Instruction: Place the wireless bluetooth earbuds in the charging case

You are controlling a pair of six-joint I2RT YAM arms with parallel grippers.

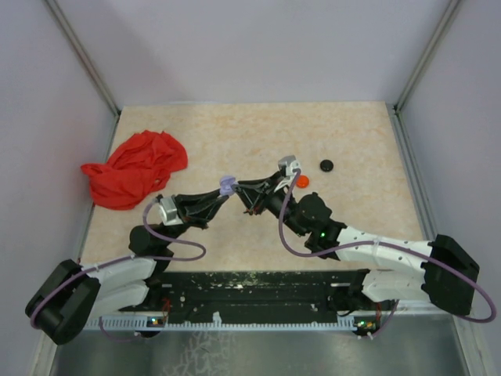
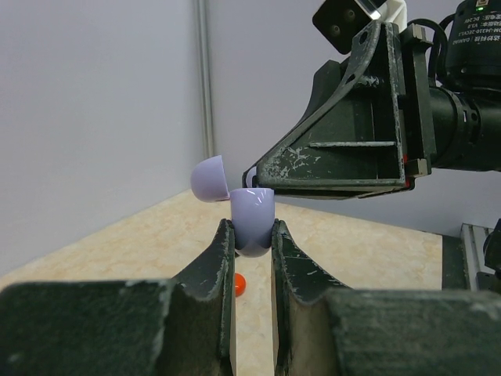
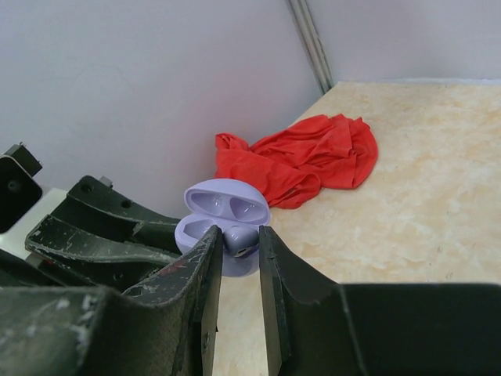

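Observation:
The lilac charging case [image 2: 252,215] is held up in my left gripper, shut on its body, with the lid [image 2: 209,178] open. The case [image 1: 228,186] is near the middle in the top view. My right gripper is at the case's opening from the right. In the right wrist view a lilac piece [image 3: 239,239], apparently an earbud, sits between or just behind its fingertips, over one side of the case; I cannot tell whether the fingers grip it.
A crumpled red cloth [image 1: 135,170] lies at the left of the table [image 1: 235,133]. An orange disc [image 1: 302,181] and a black disc [image 1: 327,165] lie behind my right arm. The back of the table is clear.

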